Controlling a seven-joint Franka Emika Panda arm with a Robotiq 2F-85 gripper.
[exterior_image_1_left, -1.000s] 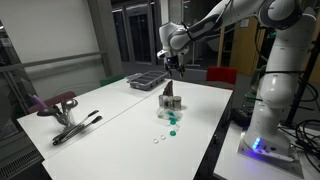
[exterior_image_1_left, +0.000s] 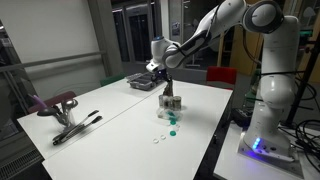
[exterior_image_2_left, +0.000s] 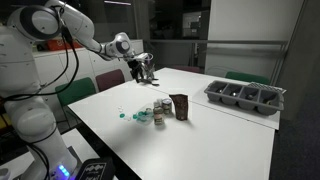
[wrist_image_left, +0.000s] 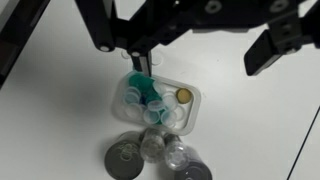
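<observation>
My gripper stands open with nothing between its fingers, high above the white table. Beneath it in the wrist view is a small clear tray (wrist_image_left: 194, 92) holding teal and clear caps and one gold-coloured lid (wrist_image_left: 184, 96). Several jars (wrist_image_left: 125, 158) stand beside the tray, some with dark grey tops. Exterior view 1 shows the gripper (exterior_image_1_left: 163, 76) over the far side of this group, near a dark upright pouch (exterior_image_1_left: 168, 88). In exterior view 2 the same pouch (exterior_image_2_left: 180, 106) stands next to the jars (exterior_image_2_left: 158, 117).
A grey compartment rack (exterior_image_2_left: 244, 97) sits at the table's far side. Utensils in a holder (exterior_image_1_left: 66, 122) and black tongs (exterior_image_1_left: 83, 128) lie at the left in exterior view 1. Loose teal caps (exterior_image_1_left: 173, 123) dot the table; much of its surface is bare.
The gripper has come lower and shifted a little left in exterior view 1. Tray, jars and pouch look unmoved.
</observation>
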